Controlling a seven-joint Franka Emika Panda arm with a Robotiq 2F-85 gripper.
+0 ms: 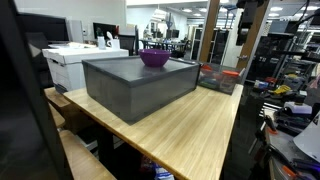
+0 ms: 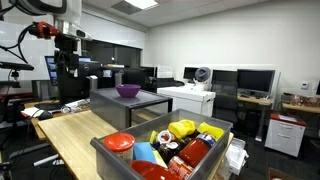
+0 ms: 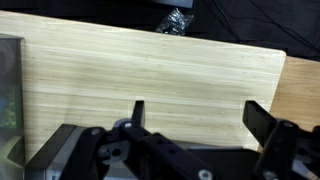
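My gripper is open above the wooden table (image 3: 80, 75), its two black fingers wide apart with only bare tabletop showing between them. In exterior view 2 the gripper (image 2: 69, 72) hangs high over the table's left part, well above the surface. On top of the grey box (image 1: 140, 92) rests a purple bowl (image 1: 155, 58), far from the gripper. A grey bin (image 2: 200, 172) with yellow, red and blue items stands at the table's near end in exterior view 2.
Inside the bin are a red-lidded container (image 2: 120, 142) and a yellow item (image 2: 182, 128). The middle of the table is clear. Past the table edge, a clear crumpled thing (image 3: 175, 22) lies lower down in the wrist view.
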